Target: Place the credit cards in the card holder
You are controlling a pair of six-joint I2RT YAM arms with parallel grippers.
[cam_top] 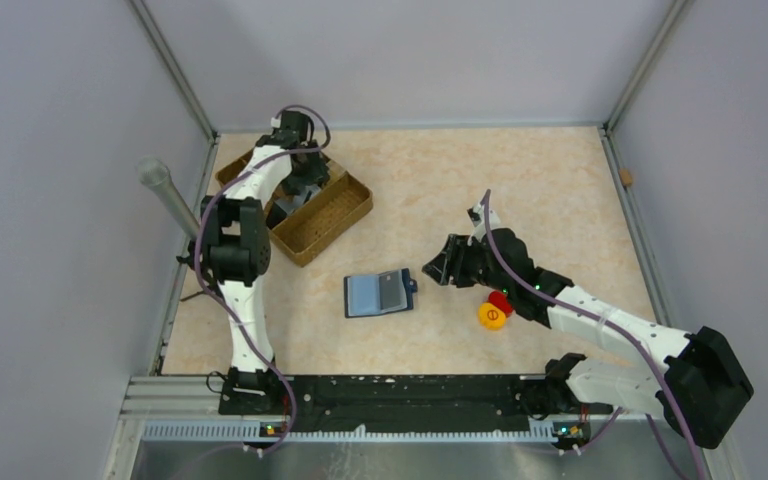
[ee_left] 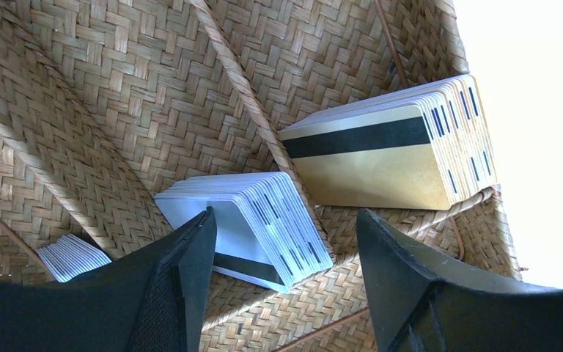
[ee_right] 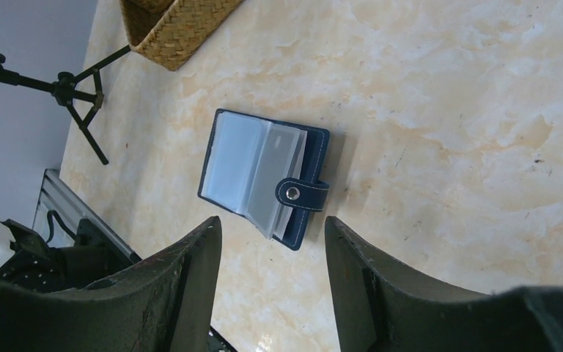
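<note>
In the woven basket point(ee_left: 95, 73), a stack of pale blue-white cards point(ee_left: 249, 227) and a stack of gold-edged cards point(ee_left: 359, 169) sit in compartments, with a smaller white stack point(ee_left: 73, 257) at lower left. My left gripper is open over the blue-white stack, fingers either side, apparently not gripping. The card holder point(cam_top: 380, 292), dark blue with clear sleeves and a snap strap point(ee_right: 302, 193), lies open on the table. My right gripper is open and empty, above and to the right of the holder.
Yellow point(cam_top: 492, 316) and red point(cam_top: 501, 299) round objects lie beneath the right arm. A black stand point(ee_right: 66, 91) is at the left edge. The table's middle and back right point(cam_top: 540, 180) are clear.
</note>
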